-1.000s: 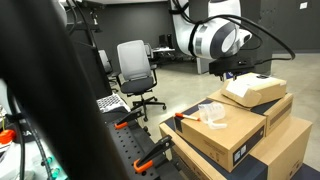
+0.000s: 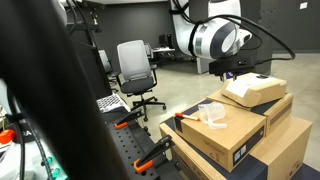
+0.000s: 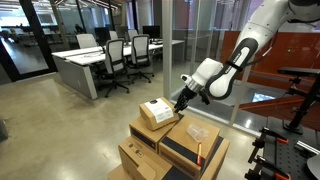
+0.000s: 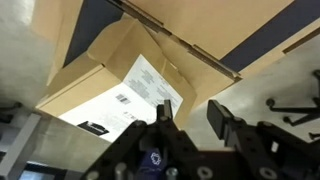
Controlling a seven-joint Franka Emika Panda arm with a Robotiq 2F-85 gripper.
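My gripper stands open in the wrist view, its two dark fingers apart and nothing visible between them. A small cardboard box (image 4: 82, 92) lies beneath and to the left of it, bearing a white printed sheet (image 4: 150, 84) on top. In exterior view 1 the white arm reaches over the boxes, and the same small box (image 2: 262, 92) rests on a larger one just right of the arm's end. Seen from exterior view 2, the gripper (image 3: 178, 106) hovers at the right side of that box (image 3: 158, 113). Whether it touches cannot be told.
A clear plastic container (image 2: 211, 112) and a red marker-like stick (image 2: 187, 117) lie on the nearer large box (image 2: 225, 139). Office chairs (image 2: 134, 60) and desks stand behind. Open floor (image 3: 70, 130) surrounds the boxes on the left.
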